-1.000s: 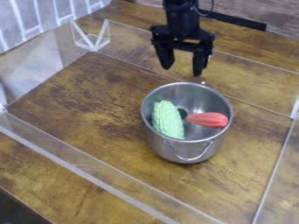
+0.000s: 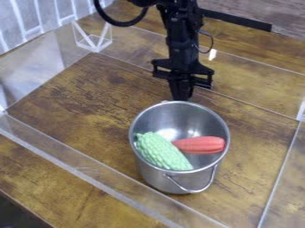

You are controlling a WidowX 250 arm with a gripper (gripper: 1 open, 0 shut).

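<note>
My black gripper (image 2: 183, 88) hangs low just behind the rim of a steel pot (image 2: 180, 178), its fingertips pointing down. I see nothing held in it, and its fingers are dark and hard to tell apart. Inside the pot lie a pale green textured object (image 2: 159, 150), like a corn cob, and a red elongated object (image 2: 199, 144).
The wooden table (image 2: 71, 125) is clear to the left and right of the pot. A white wire-like shape (image 2: 98, 36) stands at the back left, near the clear edge panels.
My gripper has come down and toward the camera, to near the pot's back rim. The pot appears slightly shifted, with the green and red objects still inside.
</note>
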